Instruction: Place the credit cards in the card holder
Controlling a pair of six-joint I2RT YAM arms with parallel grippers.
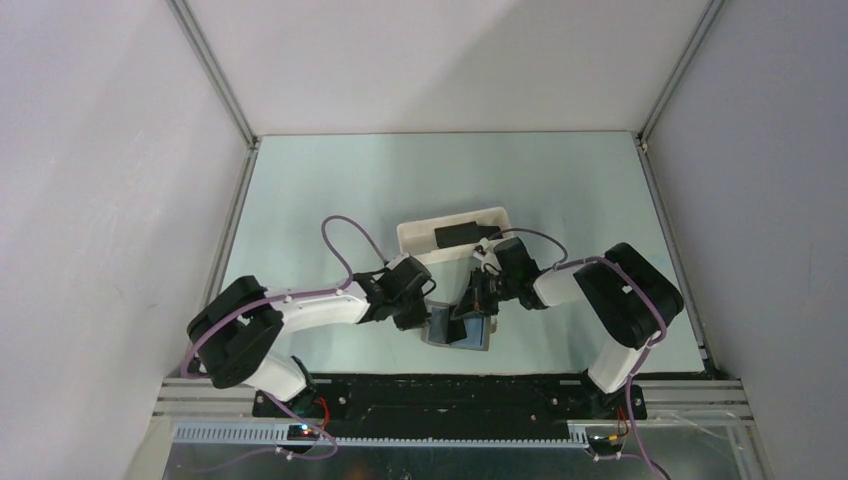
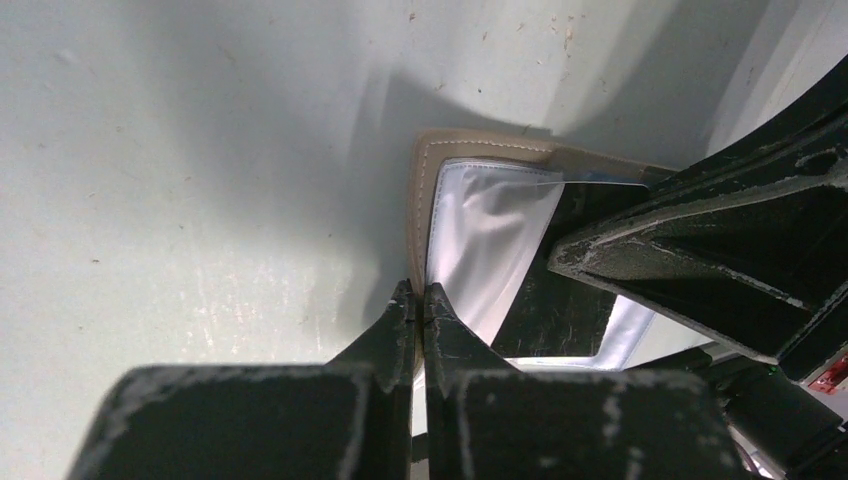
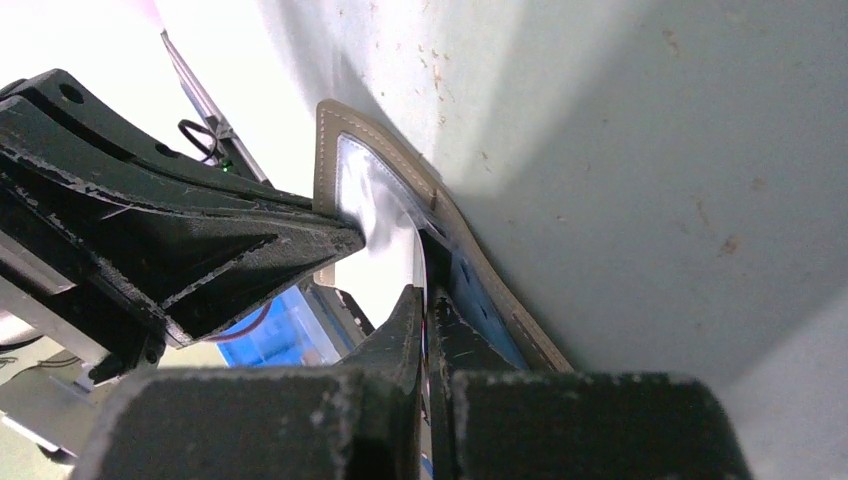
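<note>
The card holder point(image 1: 437, 325) lies on the table, its brown stitched edge point(image 2: 418, 200) bordering a pale clear pocket point(image 2: 490, 235). My left gripper is shut on that edge at the holder's left side. A black card point(image 2: 555, 315) stands tilted over the pocket; how deep it sits inside cannot be told. Seen edge-on in the right wrist view, the thin card runs between the fingertips of my right gripper, which is shut on it. From the top, the right gripper point(image 1: 463, 312) covers the card's upper part.
Behind the holder stands a white tray point(image 1: 415, 236) with another black card point(image 1: 457, 235) in it. The right gripper's cable passes over the tray's right end. Bare table point(image 1: 320, 180) lies to the left and behind, and the front edge is close to the holder.
</note>
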